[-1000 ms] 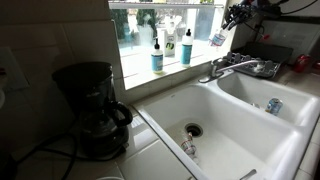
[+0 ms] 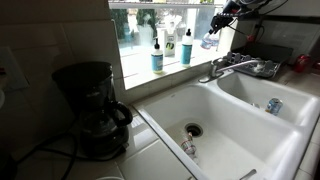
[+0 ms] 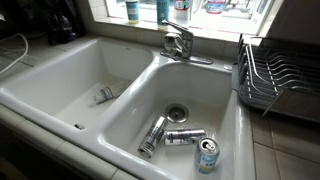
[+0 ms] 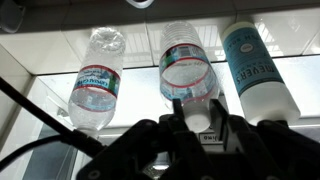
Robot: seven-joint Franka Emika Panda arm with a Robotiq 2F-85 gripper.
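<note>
A clear plastic bottle with a red-and-blue label (image 4: 186, 55) has its white cap toward my gripper. The gripper is shut on that bottle at its cap end, with dark fingers on either side of the cap. In exterior view 1 the bottle (image 2: 210, 42) hangs tilted below the gripper (image 2: 224, 20), close to the window sill and above the faucet side of the sink. The far side of the bottle is hidden from the wrist camera.
Another clear bottle (image 4: 97, 75) and a teal-labelled soap bottle (image 4: 255, 70) flank the held one. Soap bottles (image 2: 157, 56) line the sill. Several cans (image 3: 207, 155) lie in the double sink (image 3: 220, 110). A dish rack (image 3: 275, 75) and faucet (image 3: 180, 42) stand beside it.
In exterior view 1 the gripper and its bottle have moved left and slightly down, along the window sill. Sink, cans and soap bottles look the same.
</note>
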